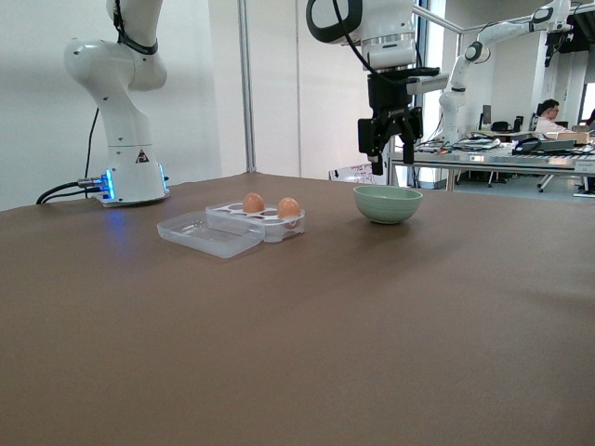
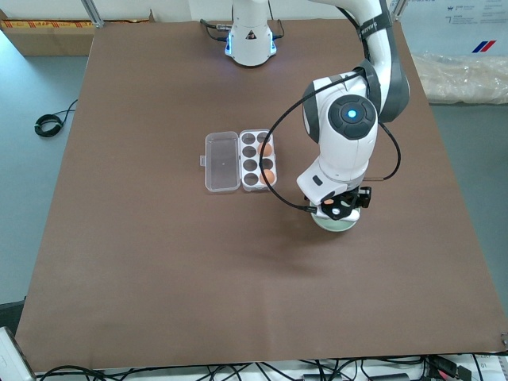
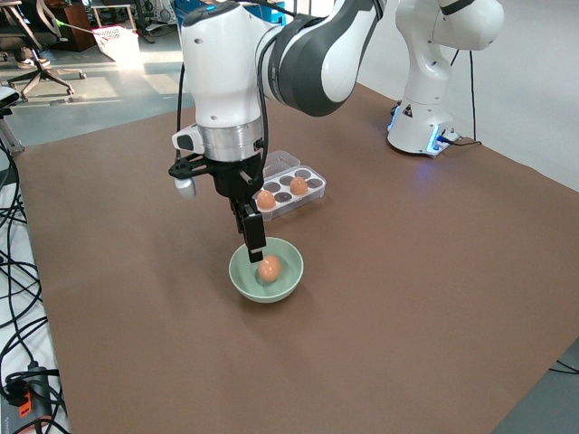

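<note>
A mint green bowl [image 3: 240, 280] stands on the brown table with an egg [image 3: 270, 268] inside it, seen in the right view. Just over the bowl hangs the black gripper [image 1: 392, 153], its fingers apart in the top view and empty as far as shows; the arm hides much of the bowl in the left view. Beside it lies an open clear egg tray [image 1: 276, 233] with its lid flat, holding one egg [image 1: 253, 203] and another egg [image 1: 289, 208] in separate hollows.
The arm's white base [image 2: 250, 44] stands at the back of the table [image 2: 159, 254], with cables at its side. The table is clear in front and to the sides. Cables run along the edge.
</note>
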